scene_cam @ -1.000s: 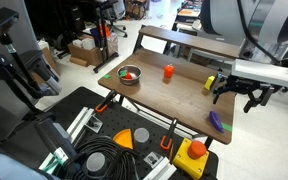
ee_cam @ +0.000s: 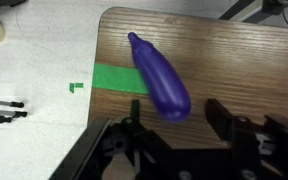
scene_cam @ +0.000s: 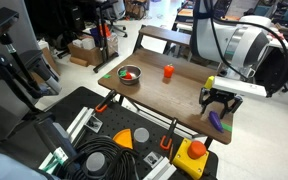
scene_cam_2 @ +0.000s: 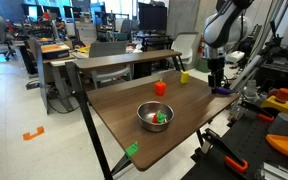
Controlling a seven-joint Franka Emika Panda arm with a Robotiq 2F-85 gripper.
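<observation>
A purple eggplant-shaped toy (ee_cam: 162,76) lies on the brown table, across a green tape strip (ee_cam: 117,78). In exterior view 1 the same purple toy (scene_cam: 215,121) rests near the table's right front corner. My gripper is open above it, its fingers (ee_cam: 134,115) apart. The toy's thick end shows between them in the wrist view, with a small gap on each side. From outside, the gripper (scene_cam: 218,98) hangs close over the toy. How far above it the fingertips are, I cannot tell.
A metal bowl (scene_cam: 129,75) with small coloured items stands at the table's other end. An orange-red object (scene_cam: 168,71) and a yellow one (scene_cam_2: 184,76) stand toward the back. A yellow box with a red button (scene_cam: 191,158) sits beyond the front edge.
The arm has come left and lower over the last second, bringing my gripper from right of the table edge to over the purple toy. The toy has not visibly moved.
</observation>
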